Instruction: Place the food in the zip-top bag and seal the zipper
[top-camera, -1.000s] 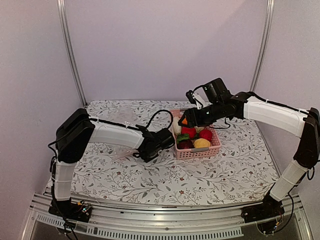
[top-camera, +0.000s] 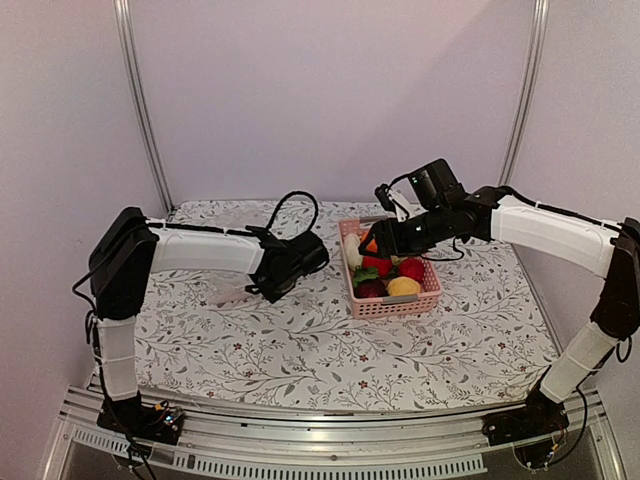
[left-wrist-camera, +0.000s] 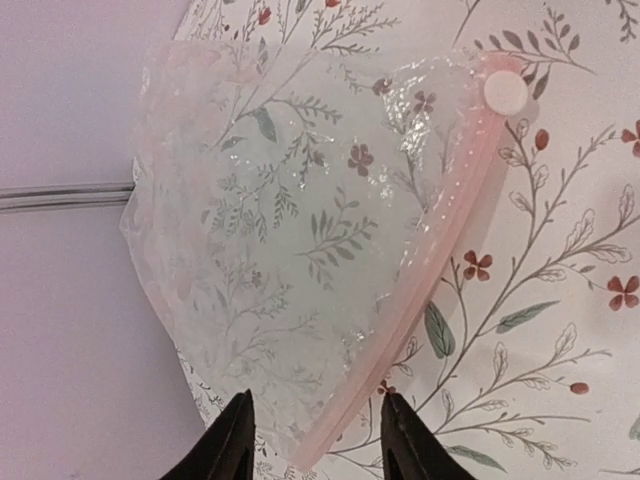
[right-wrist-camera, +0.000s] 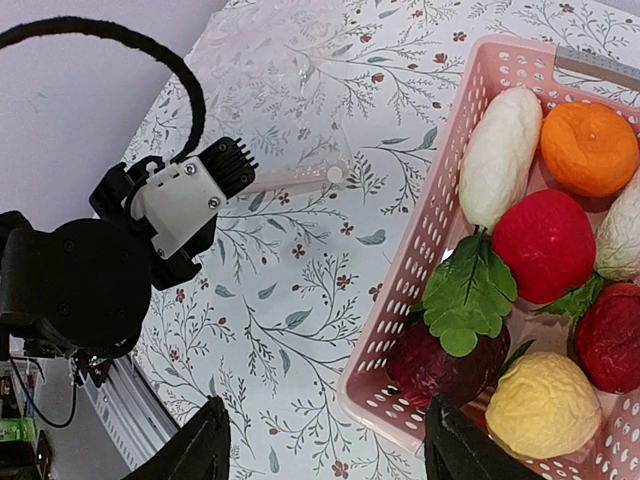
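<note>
A clear zip top bag (left-wrist-camera: 290, 200) lies flat on the patterned cloth, its pink zipper strip (left-wrist-camera: 425, 285) slanting across the left wrist view. At that strip's far end is a round white slider (left-wrist-camera: 505, 93). Over the near end of the strip, my left gripper is open and empty. The pink basket (top-camera: 380, 308) holds the food: a white vegetable (right-wrist-camera: 500, 158), an orange fruit (right-wrist-camera: 590, 148), a red one with green leaves (right-wrist-camera: 545, 247), a dark red one (right-wrist-camera: 450, 362) and a yellow one (right-wrist-camera: 543, 405). Near the basket's edge, my right gripper stands open, with nothing between its fingers.
The left forearm (top-camera: 205, 250) covers much of the bag from above. Cloth in front of the basket (top-camera: 330, 360) is clear. Walls (top-camera: 60, 180) close in the left, back and right sides.
My left arm has moved leftward, away from the basket and over the bag. The right arm has shifted slightly to the right. The basket and its food stay put.
</note>
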